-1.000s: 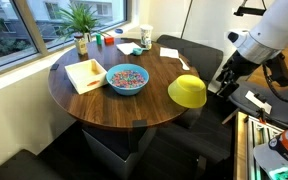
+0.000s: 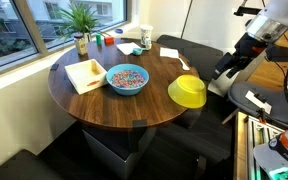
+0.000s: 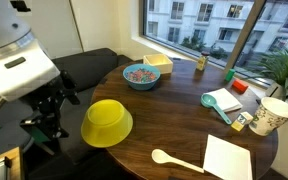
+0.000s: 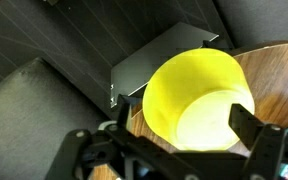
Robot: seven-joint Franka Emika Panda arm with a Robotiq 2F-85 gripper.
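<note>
A yellow bowl [image 2: 187, 92] appears to lie upside down at the table's edge, with its flat base facing up. In the second exterior view the yellow bowl [image 3: 106, 124] is at the near left edge of the wooden table. My gripper is above it, its dark fingers spread wide and the yellow bowl [image 4: 179, 85] showing below between them. From the first exterior view, my gripper [image 2: 224, 68] hangs up and to the right of the bowl, apart from it. No object shows in its grasp.
A blue bowl of small pieces [image 2: 128, 79] and a cream tray [image 2: 86, 75] sit farther left on the table [image 2: 94, 110]. A white spoon [image 3: 174, 160], white paper [image 3: 227, 158], a teal ladle [image 3: 215, 106] and a potted plant [image 3: 274, 105] occupy the other side. The middle is clear.
My arm and gripper have risen in the first exterior view. The yellow bowl and the other things on the table have stayed in place.
</note>
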